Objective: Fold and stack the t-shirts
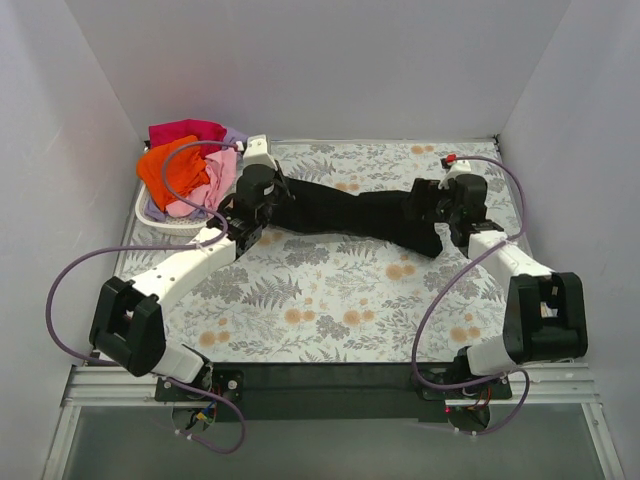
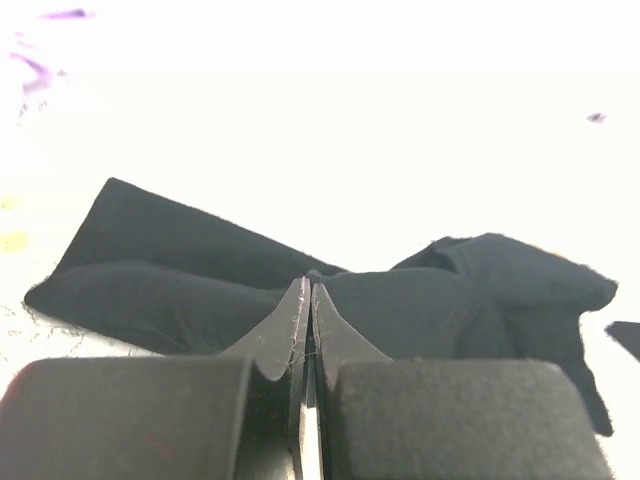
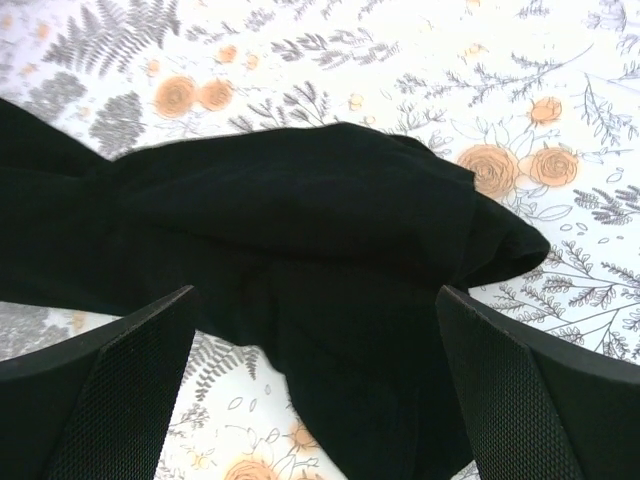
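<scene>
A black t-shirt (image 1: 350, 212) stretches crumpled across the back half of the table. My left gripper is shut at the middle of the shirt's left part, with dark cloth right at its tips; the thin fabric between them is hard to make out. In the right wrist view the shirt's right end (image 3: 290, 220) lies bunched, one part folded over. My right gripper stands open above it, the cloth passing between its wide-set fingers without being gripped.
A white basket (image 1: 172, 228) at the back left holds orange, pink, magenta and lilac cloths, close to the left arm. The front half of the floral tabletop (image 1: 330, 310) is clear.
</scene>
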